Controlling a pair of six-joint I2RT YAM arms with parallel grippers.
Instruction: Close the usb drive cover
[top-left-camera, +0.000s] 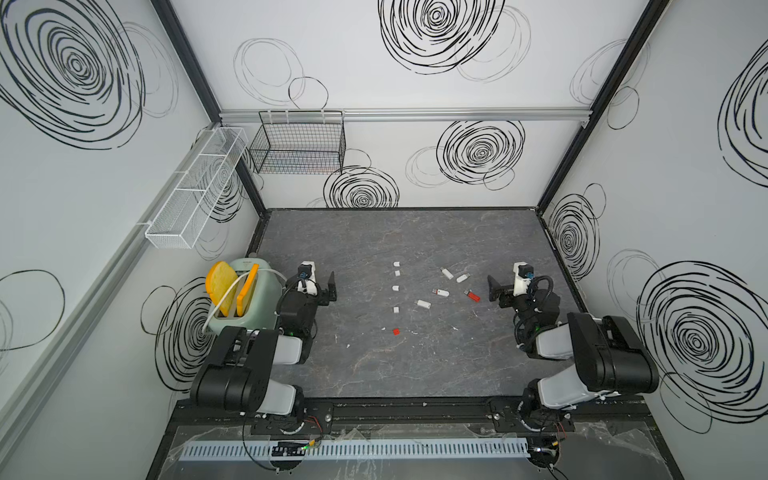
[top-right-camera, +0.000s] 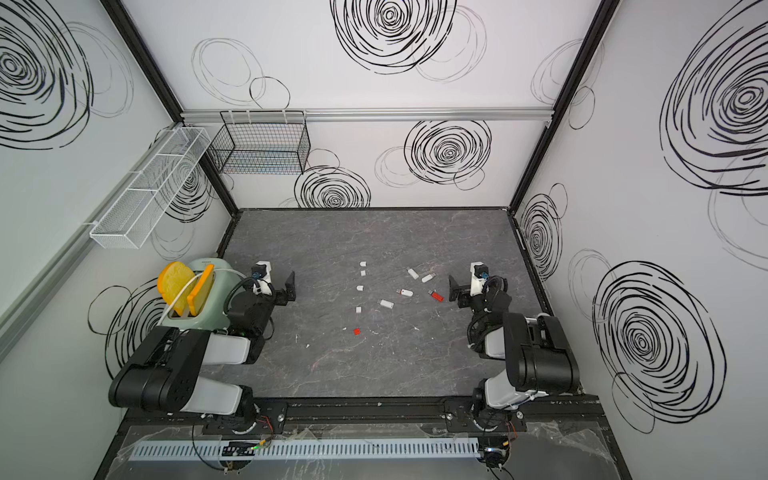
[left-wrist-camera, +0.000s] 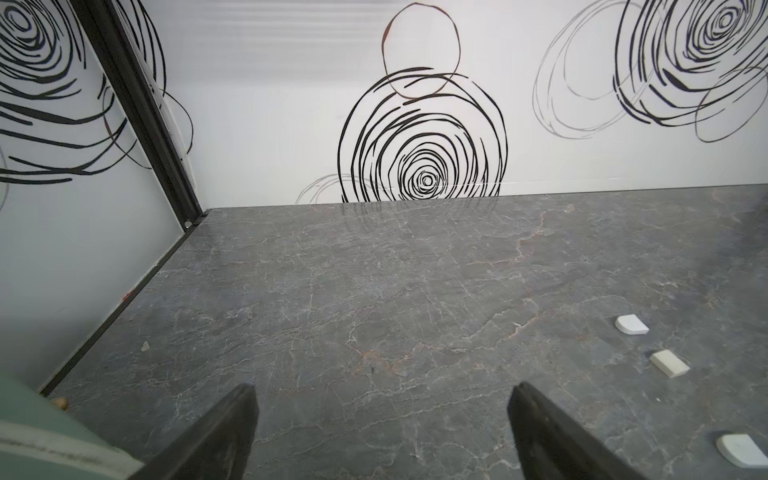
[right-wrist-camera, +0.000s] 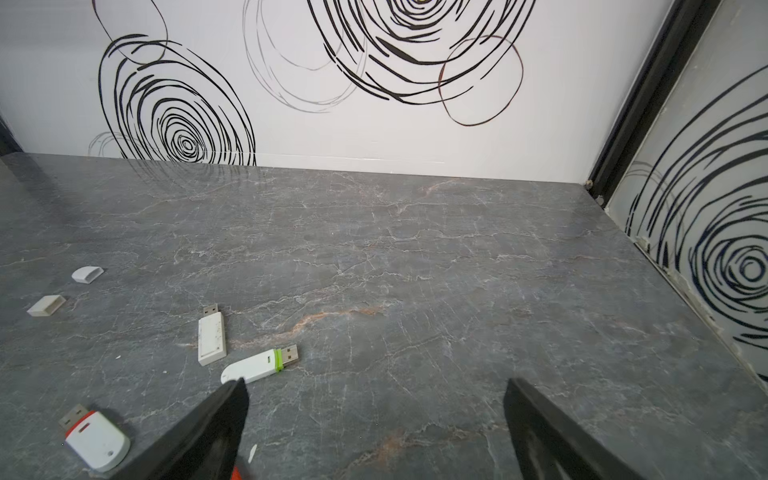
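Several USB drives lie uncapped on the table's middle right: a white one (right-wrist-camera: 212, 337), a white one with a green band (right-wrist-camera: 254, 366), a white one with a red band (right-wrist-camera: 97, 441), another white one (top-left-camera: 423, 304), and a red one (top-left-camera: 473, 296). To their left runs a column of loose white covers, among them a rounded one (left-wrist-camera: 632, 324) and a boxy one (left-wrist-camera: 669, 363), with a red cover (top-left-camera: 396, 331) at its near end. My left gripper is open and empty, left of the covers. Right of the drives, my right gripper stands open, also empty.
A pale green toy toaster (top-left-camera: 265, 297) holding yellow toast slices stands beside the left arm. Wire baskets, one black (top-left-camera: 304, 149) and one white (top-left-camera: 196, 192), hang on the walls. Small scraps dot the table; its far part is clear.
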